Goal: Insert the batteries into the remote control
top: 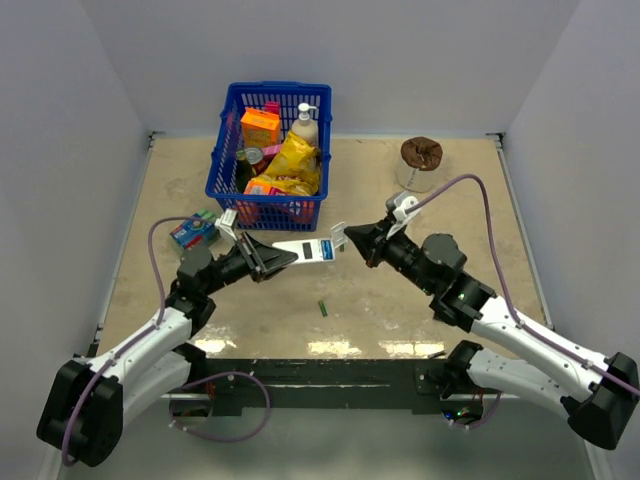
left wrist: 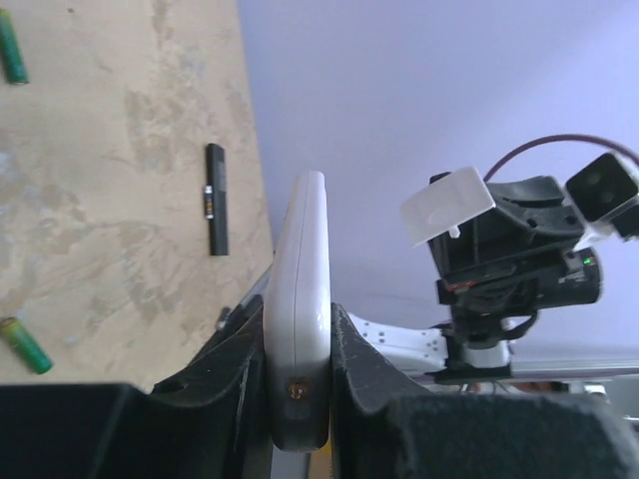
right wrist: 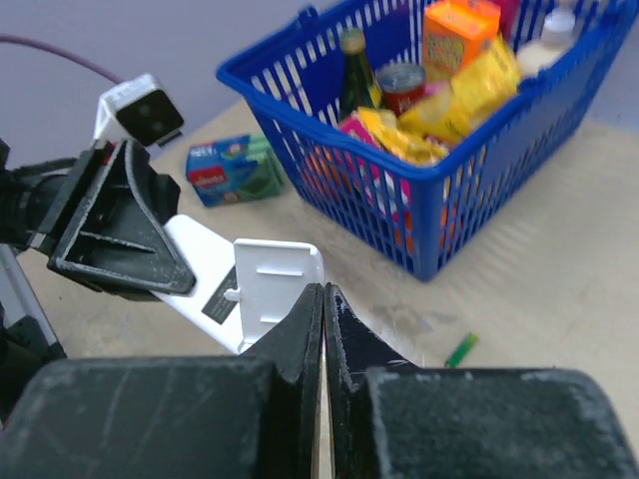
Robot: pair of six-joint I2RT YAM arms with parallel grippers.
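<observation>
My left gripper (top: 283, 255) is shut on the white remote (top: 312, 250), held above the table. My right gripper (top: 349, 232) is shut on a thin white cover (right wrist: 278, 281), raised just right of the remote. Small green batteries lie loose on the table: one (top: 323, 308) below the remote, another (right wrist: 461, 349) farther back.
A blue basket (top: 224, 160) full of groceries stands at the back left, with a battery pack (top: 195, 232) beside it. A round brown-topped container (top: 421, 160) sits back right. A dark bar (left wrist: 217, 200) lies on the table. The middle front is clear.
</observation>
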